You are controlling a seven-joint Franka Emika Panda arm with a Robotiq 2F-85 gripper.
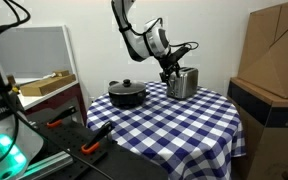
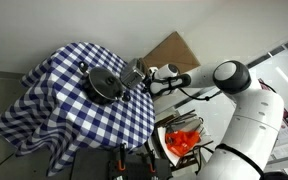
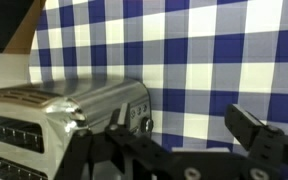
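Note:
A silver toaster (image 1: 183, 82) stands upright on the blue-and-white checked cloth. In the wrist view, the toaster (image 3: 54, 118) fills the lower left, two dark slots showing on top. My gripper (image 1: 168, 75) points down beside the toaster's near end. Seen from the wrist, the gripper is open, with only checked cloth between its fingers. Its left finger overlaps the toaster's end in that view; I cannot tell whether they touch. The other exterior view shows the gripper (image 2: 148, 86) near the toaster (image 2: 131, 74) too, but small.
A dark lidded pot (image 1: 127, 94) sits on the cloth, left of the toaster. Stacked cardboard boxes (image 1: 268, 85) rise at the right, off the cloth. Bare checked cloth (image 1: 179, 130) lies in front of the toaster. My own arm's base (image 1: 4, 130) and cables occupy the left foreground.

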